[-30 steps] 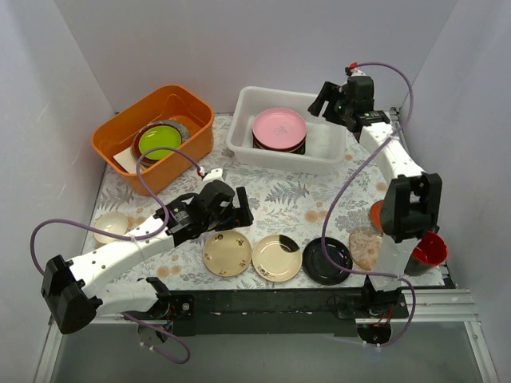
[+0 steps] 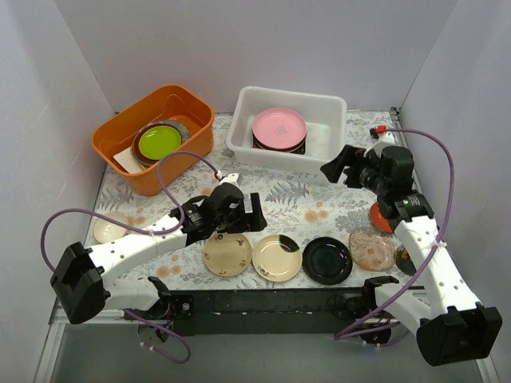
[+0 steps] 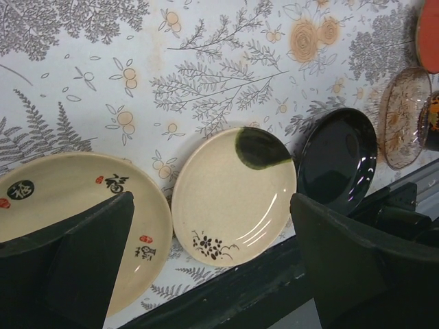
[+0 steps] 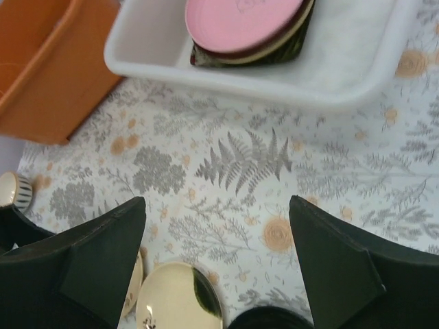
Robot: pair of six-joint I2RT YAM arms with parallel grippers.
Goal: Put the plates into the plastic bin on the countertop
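A pink plate (image 2: 279, 128) tops a stack inside the white plastic bin (image 2: 239, 132) at the back. Along the counter's front edge lie a cream plate with small motifs (image 2: 227, 255), a cream plate with a dark green patch (image 2: 277, 263) and a black plate (image 2: 327, 261). My left gripper (image 2: 257, 214) hovers open above the two cream plates, which show between and beyond its fingers in the left wrist view. Off the bin's front right corner, my right gripper (image 2: 336, 168) hangs open over bare counter, nothing between its fingers.
An orange bin (image 2: 116, 128) at back left holds a green plate (image 2: 160, 142) and others. A clear dish (image 2: 371, 248) and an orange-red bowl (image 2: 381, 217) sit at right, partly behind the arm. A cream bowl (image 2: 110, 227) is at left. Mid-counter is clear.
My right gripper has come from above the bin's right end forward to its front right corner. The left gripper has shifted slightly right. The plates have stayed put.
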